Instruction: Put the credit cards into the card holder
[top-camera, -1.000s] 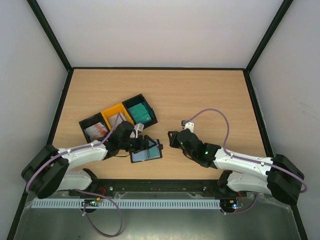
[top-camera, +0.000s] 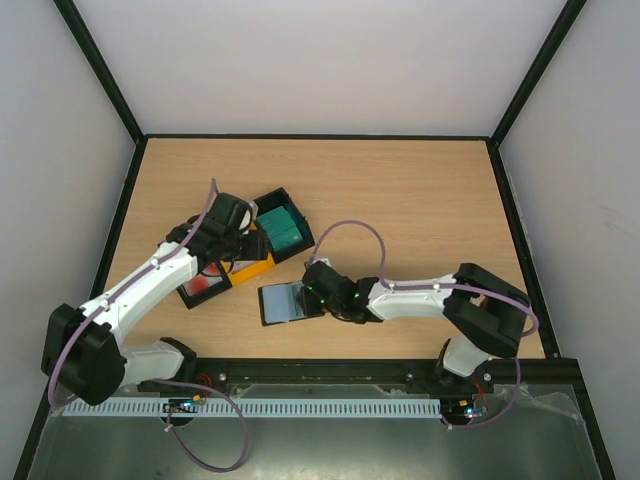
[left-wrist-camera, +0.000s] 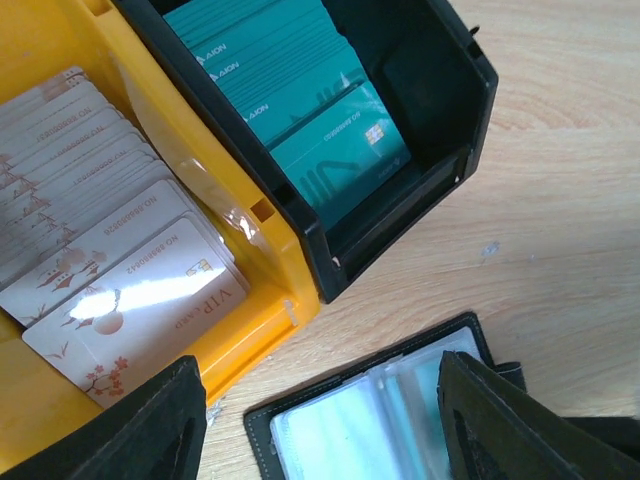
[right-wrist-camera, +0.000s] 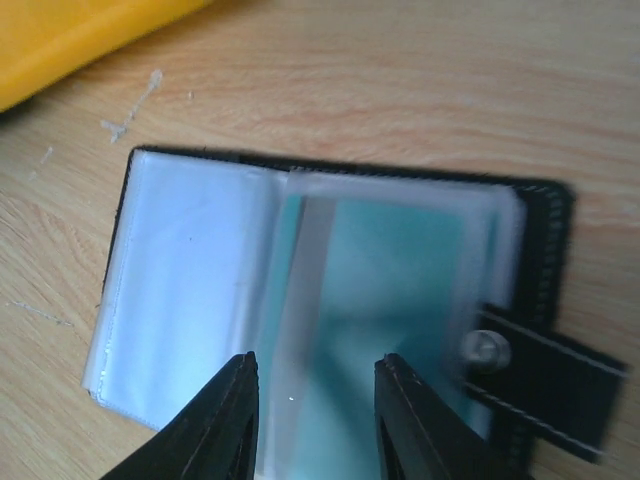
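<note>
My left gripper hovers over the card trays, open with nothing visible between its fingers. In the left wrist view, white cards (left-wrist-camera: 135, 310) fill a yellow compartment (left-wrist-camera: 260, 320) and green cards (left-wrist-camera: 335, 150) a black one (left-wrist-camera: 450, 140). The card holder (top-camera: 276, 304) lies open below them, with clear sleeves and teal showing in its right side (right-wrist-camera: 380, 280); whether that teal is a card I cannot tell for certain. My right gripper is over the holder, open with nothing visible between its fingers.
Another black compartment with red-and-white cards (top-camera: 200, 283) is at the left end of the tray. The back and right of the wooden table (top-camera: 420, 200) are clear.
My left gripper has moved from the holder up and back over the trays. My right arm has come leftward from the right side to over the holder.
</note>
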